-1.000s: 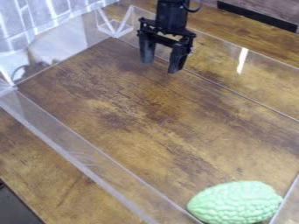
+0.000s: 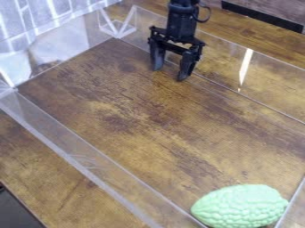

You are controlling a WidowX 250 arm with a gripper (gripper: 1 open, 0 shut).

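A black gripper (image 2: 169, 67) hangs near the back of a clear-walled enclosure, low over the wooden floor, its two dark fingers apart with nothing visible between them. A pale green, bumpy bitter-melon-like object (image 2: 238, 206) lies in the front right corner, far from the gripper.
Transparent walls (image 2: 71, 151) border the wooden floor (image 2: 143, 125) on all sides. The middle and left of the floor are bare. A pale curtain-like fabric (image 2: 42, 31) is at the back left, outside the enclosure.
The gripper has shifted slightly to the right and down over the last second. The green object has not moved.
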